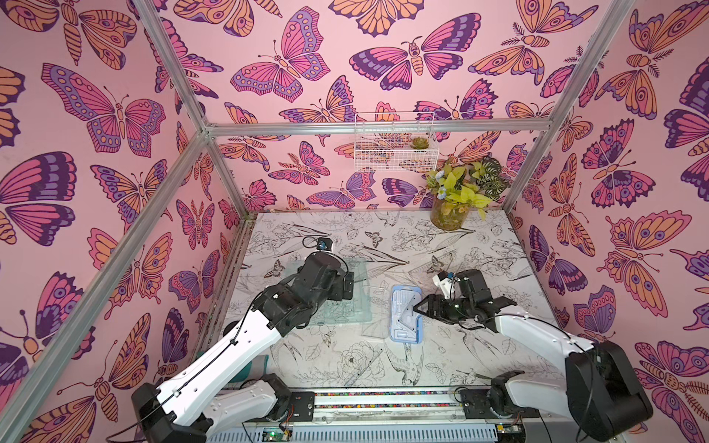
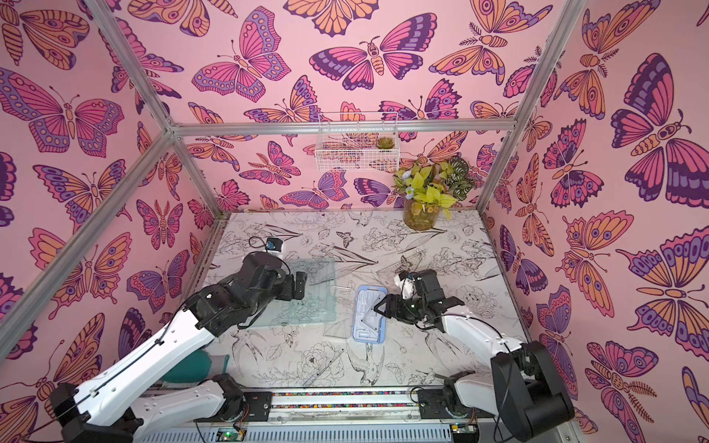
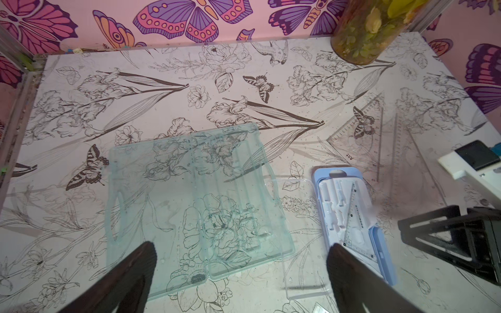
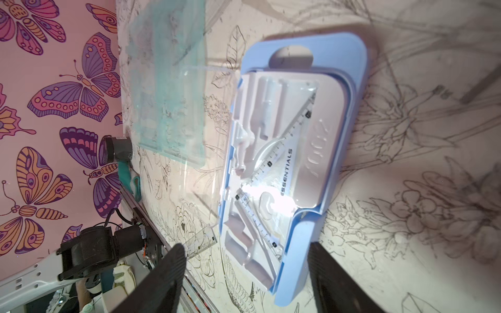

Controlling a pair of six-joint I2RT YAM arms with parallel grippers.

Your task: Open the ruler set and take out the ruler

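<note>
The ruler set is a light blue tray (image 1: pixel 406 341) with a white moulded insert, near the table's middle. Inside it lie a clear set square (image 4: pixel 294 156) and a slim clear piece with a scale (image 4: pixel 259 221). A clear flat cover (image 3: pixel 302 266) rests along the tray's left side. In the top left view, my right gripper (image 1: pixel 421 304) is at the tray's right edge; its fingers (image 4: pixel 328 284) stand apart around the tray's front end in its wrist view, contact unclear. My left gripper is open and empty, above the teal plastic case to the left.
The translucent teal plastic case lies open on the table left of the tray. A loose clear ruler (image 4: pixel 201 242) lies toward the front. Faint triangular shapes with scale marks (image 3: pixel 378 138) appear right of the tray. A plant vase (image 1: pixel 448 216) stands at the back right.
</note>
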